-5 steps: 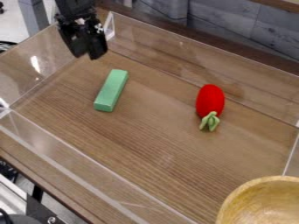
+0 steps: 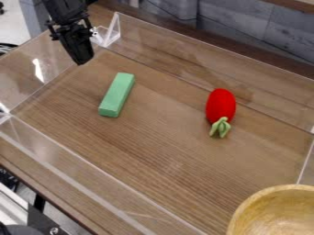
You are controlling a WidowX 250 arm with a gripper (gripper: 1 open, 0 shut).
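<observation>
My black gripper [image 2: 81,55] is at the upper left, above the wooden table [image 2: 160,174], shut with nothing visible between its fingers. Down and right of it lies a green rectangular block [image 2: 117,95]. At centre right lies a red object [image 2: 221,107] with a pale green tip, like a toy vegetable. A translucent whitish item behind the gripper is too small to tell what it is.
A yellow bowl [image 2: 274,217] sits at the lower right corner, partly out of frame. The middle and bottom of the table are otherwise clear. A dark edge runs along the top right.
My gripper has moved to the left over the last second, away from the green block. The block and the red object have not moved.
</observation>
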